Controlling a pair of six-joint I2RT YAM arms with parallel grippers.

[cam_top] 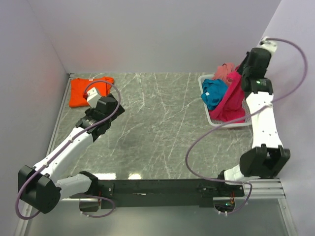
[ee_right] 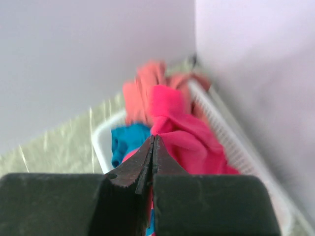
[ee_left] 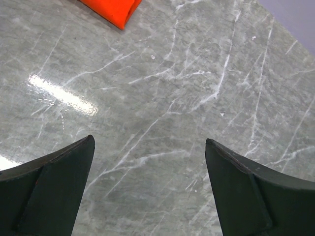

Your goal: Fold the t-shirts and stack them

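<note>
On the table's far left lies a folded orange shirt (cam_top: pixel 78 94), its corner (ee_left: pixel 115 10) showing in the left wrist view. My left gripper (cam_top: pixel 119 109) hangs over the table just right of and nearer than it, fingers wide and only bare table between them. At the right, a white basket (cam_top: pixel 230 125) holds a crumpled pink shirt (cam_top: pixel 229 105), a blue shirt (cam_top: pixel 212 93) and a salmon shirt (cam_top: pixel 224 71). Above the basket my right gripper is shut on the pink shirt (ee_right: pixel 189 142), part of which is drawn up to the fingertips.
The middle of the grey marbled table (cam_top: pixel 152 123) is clear. A wall (cam_top: pixel 295 98) rises close beside the right arm, and another wall (cam_top: pixel 162 39) stands behind the table.
</note>
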